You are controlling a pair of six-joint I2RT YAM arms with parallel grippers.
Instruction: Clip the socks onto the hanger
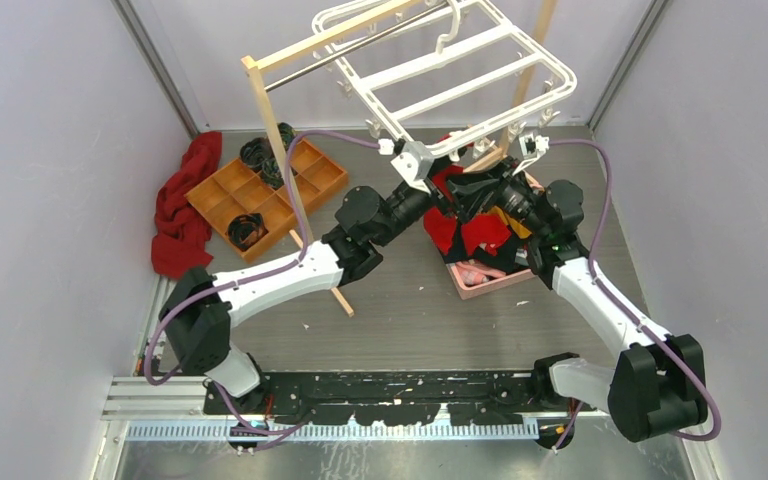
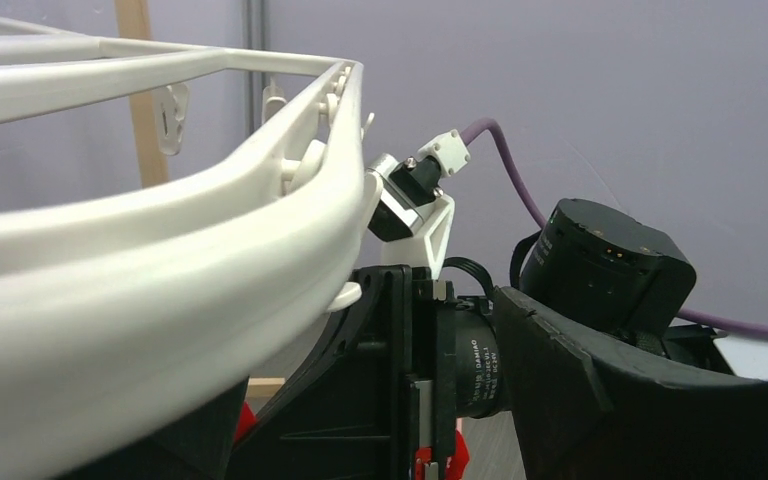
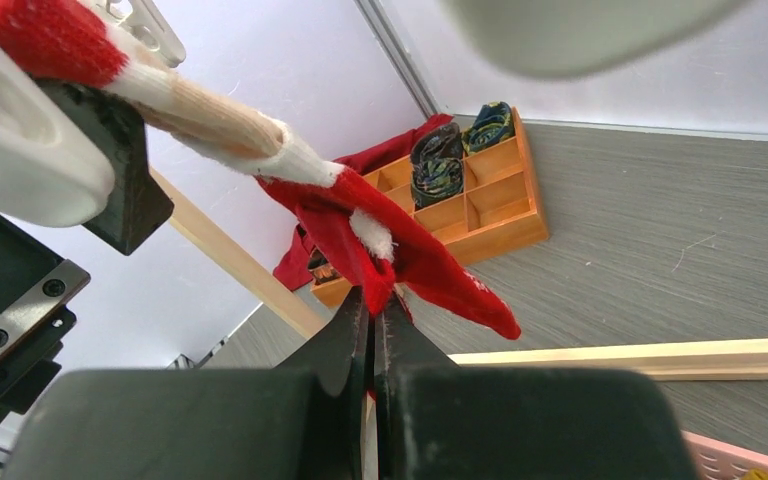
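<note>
The white hanger [image 1: 460, 110] hangs at the top, small clips along its rails. My right gripper is shut on a red sock with white bands [image 3: 410, 240]. This sock stretches to the upper left, close to a large white piece [image 3: 35, 140] that looks like a clip, and a dark fingertip [image 3: 140, 195] of my left gripper. Whether the clip grips the sock is unclear. My left gripper [image 1: 444, 200] stands open by the hanger's front rail, its dark finger [image 2: 600, 400] showing at the right of the left wrist view. The two grippers almost meet.
Below the hanger sits a pink basket [image 1: 490, 287] of socks. A wooden divided tray [image 1: 230, 190] with several rolled dark socks is at the left, beside red cloth [image 1: 182, 215]. Wooden stand posts [image 1: 280, 150] flank the hanger. Bare table lies in front.
</note>
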